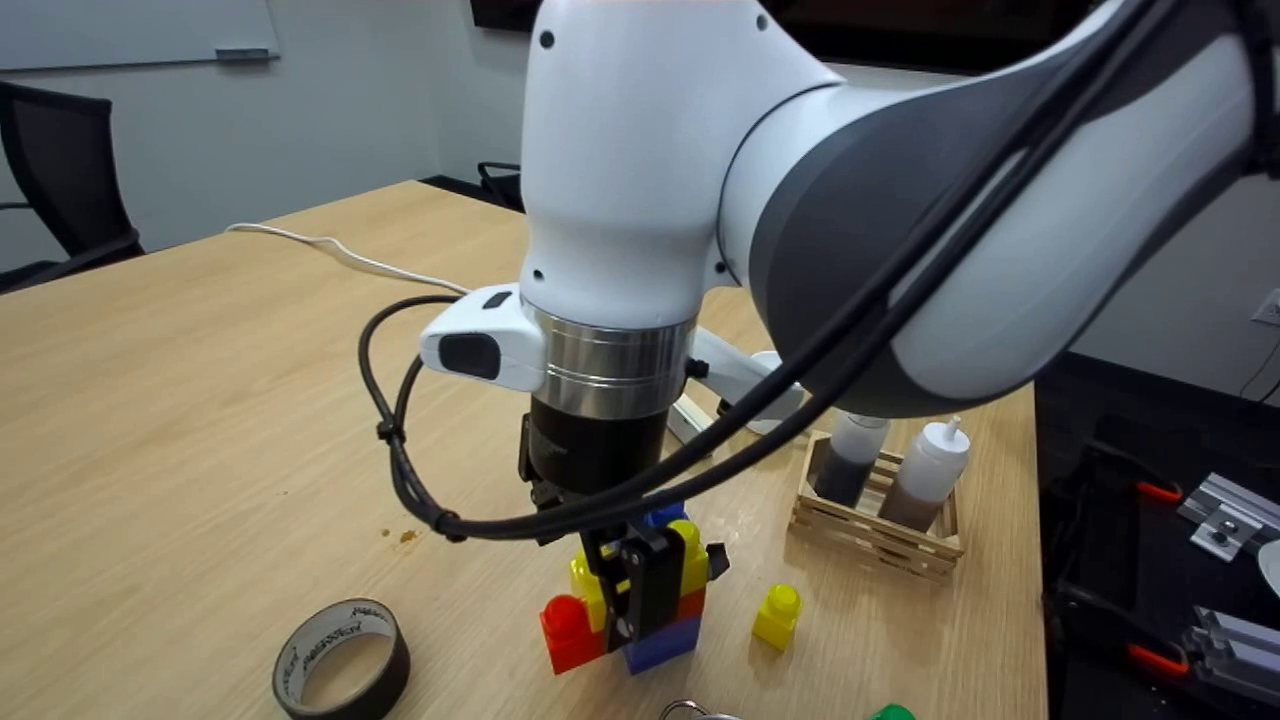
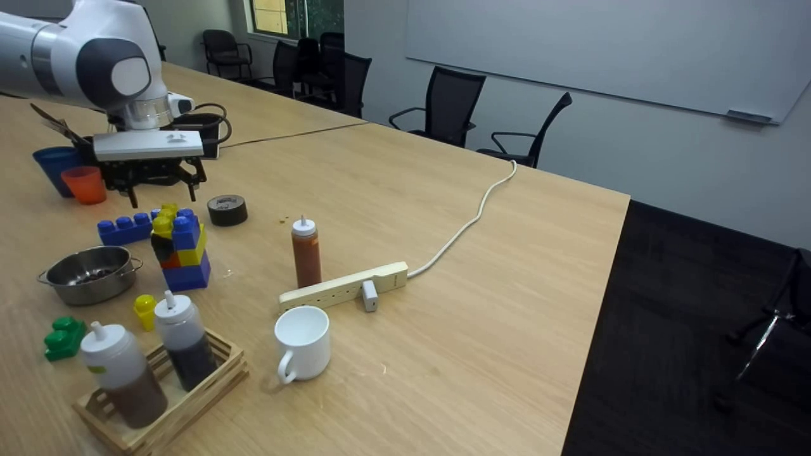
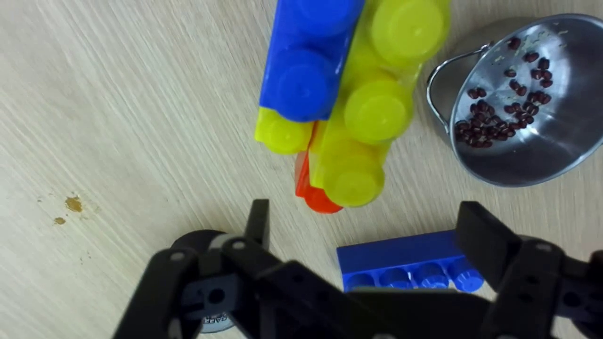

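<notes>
A stack of toy blocks (image 2: 189,252) in blue, yellow, red and purple stands on the table. In the wrist view, a blue block (image 3: 305,73) and a long yellow block (image 3: 377,110) form its top, side by side, with a red block (image 3: 303,175) lower down. My gripper (image 2: 163,199) is open and empty, its fingertips apart above table level and level with or behind the stack's top in exterior view 2. From the wrist, both fingers (image 3: 258,221) appear to one side of the stack, not around it. In exterior view 1 the gripper partly covers the stack.
Near the stack lie a long blue block (image 3: 398,254), a metal pot (image 2: 90,277) holding dark beans, a tape roll (image 1: 339,658) and a loose yellow block (image 1: 777,616). A wooden crate (image 1: 873,536) with bottles, a white mug (image 2: 302,342) and cups stand around. Much of the table is clear.
</notes>
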